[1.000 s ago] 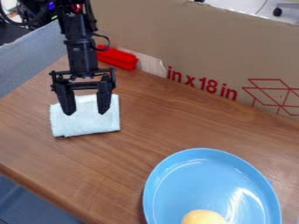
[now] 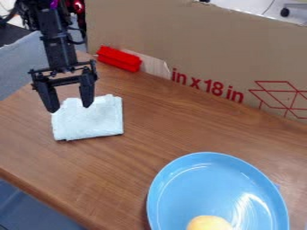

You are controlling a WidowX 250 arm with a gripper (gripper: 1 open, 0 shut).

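My black gripper (image 2: 68,93) hangs over the left end of a folded white cloth (image 2: 93,122), its two fingers spread apart with nothing seen held between them. The cloth lies flat on the wooden table (image 2: 156,117) at the left of the view. The gripper's fingertips are near the cloth's upper left edge; whether they touch it I cannot tell.
A blue plate (image 2: 216,187) with a round pale yellow item (image 2: 209,224) sits at lower right. A red object (image 2: 118,57) lies at the back beside a cardboard panel (image 2: 216,49). The table's middle is clear; its edge runs along the lower left.
The gripper has moved left and slightly up, from over the cloth's middle to over its left end. The cloth and plate look unchanged.
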